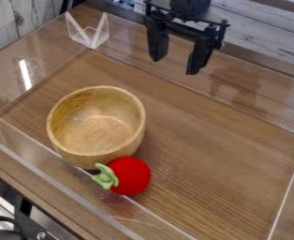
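A black gripper (180, 49) hangs at the top centre of the camera view, open, with its two fingers spread and nothing between them. It is above the wooden surface, well apart from the objects in the foreground. A tan bowl (95, 120) sits empty at the left of the middle. A red tomato-like object (129, 176) with a green top lies just below the bowl, at its lower right.
The wooden table (225, 150) is clear across the middle and right. A small white wire or clear item (87, 30) is at the top left. Raised edges and a dark cable run along the left.
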